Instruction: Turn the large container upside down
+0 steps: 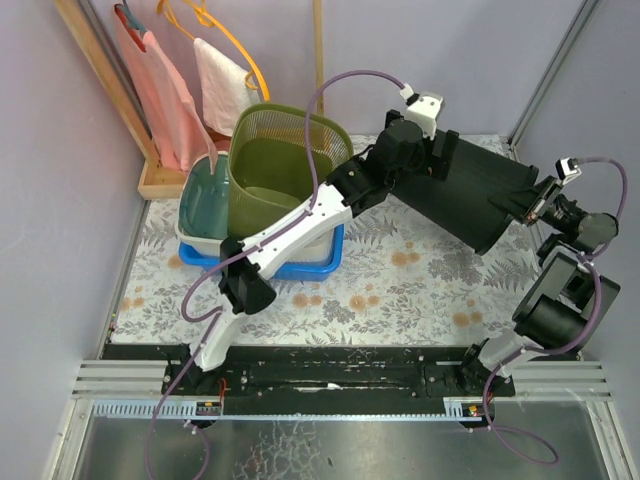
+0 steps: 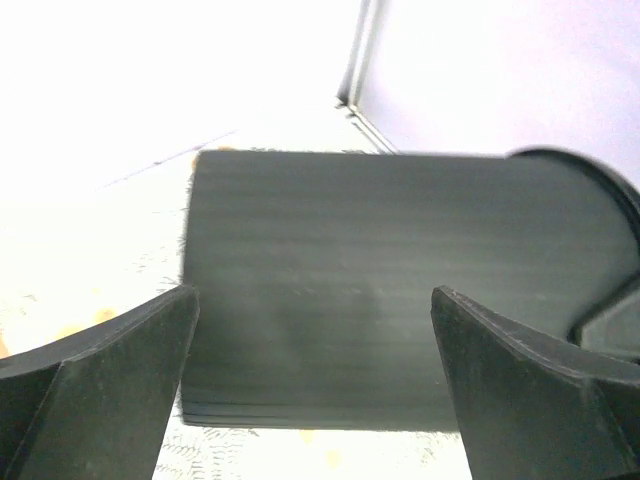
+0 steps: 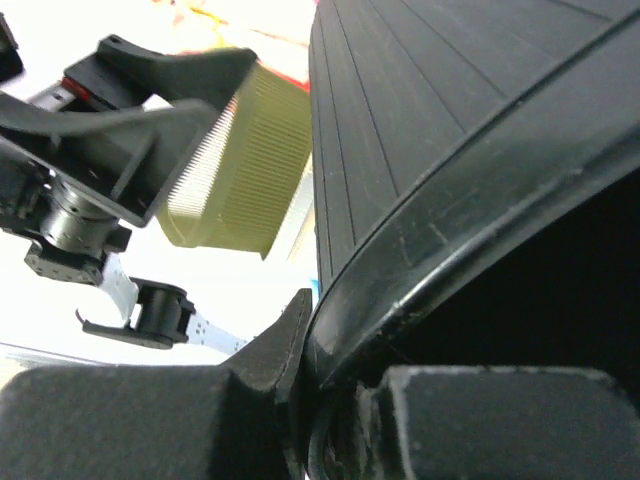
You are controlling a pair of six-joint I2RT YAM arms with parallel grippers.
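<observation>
The large black container (image 1: 450, 190) lies on its side across the back right of the table in the top view. Its rim side faces right, where my right gripper (image 1: 524, 206) is shut on the edge. In the right wrist view the thick rim (image 3: 440, 235) runs between the two fingers, with the dark inside to the right. My left gripper (image 1: 440, 155) is open over the container's left end. In the left wrist view the container's smooth side (image 2: 310, 290) lies beyond the open fingers (image 2: 120, 380), with nothing held between them.
At the left, an olive basket (image 1: 275, 165) stands among a teal tub (image 1: 205, 195) and a blue tray (image 1: 300, 270). Pink cloth (image 1: 160, 100) hangs at the back left. Grey walls close in the sides. The front middle of the patterned tabletop (image 1: 400, 290) is clear.
</observation>
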